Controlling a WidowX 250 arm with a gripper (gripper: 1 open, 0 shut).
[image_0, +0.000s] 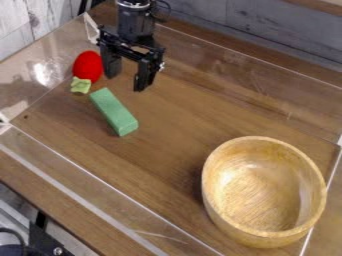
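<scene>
My black gripper (130, 62) hangs open above the wooden table at the upper left, its fingers spread. Just left of it lies a red object (87, 66) with a pale green tip, like a strawberry. Below the gripper lies a green block (114, 112), long and flat.
A large light wooden bowl (263, 192) sits at the lower right. The middle and upper right of the table (227, 100) are clear. The table's left edge has a pale wall beyond it, and cables show at the lower left.
</scene>
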